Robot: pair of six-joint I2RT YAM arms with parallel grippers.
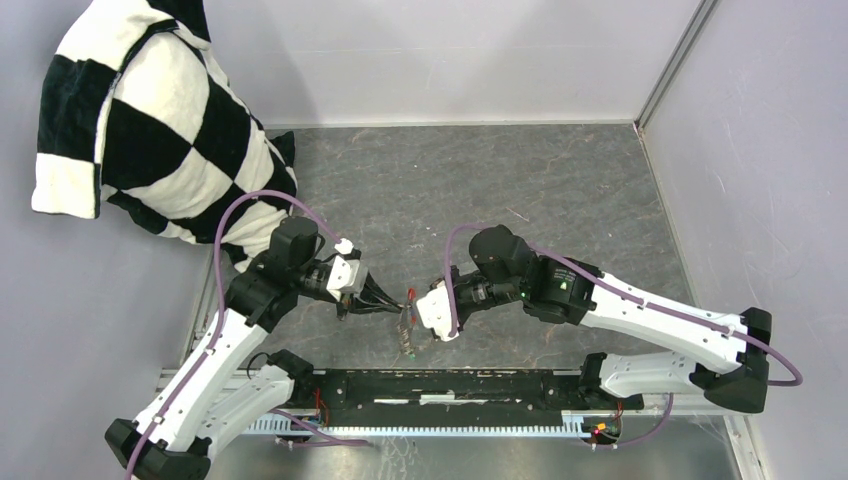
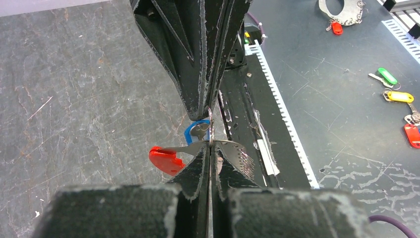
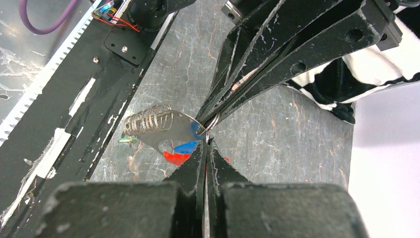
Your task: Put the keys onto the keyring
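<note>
A thin metal keyring (image 2: 211, 125) spans the small gap between the two grippers. My left gripper is shut on it at the tips. My right gripper is shut, its tips against the thin wire; whether it grips the ring or a key's loop cannot be told. Below hang a red-tagged key (image 2: 167, 160), a blue-tagged key (image 2: 196, 131) and a metal plate wound with a wire coil (image 3: 148, 121). A green piece (image 3: 128, 140) shows beneath the coil. The fingers partly hide where these pieces meet the ring.
Beyond the black rail (image 1: 440, 387), more tagged keys lie on a dark surface, among them a green tag (image 2: 387, 76) and a yellow tag (image 2: 400, 96). A checkered cushion (image 1: 170, 130) stands at the back left. The grey tabletop (image 1: 480, 180) behind the arms is clear.
</note>
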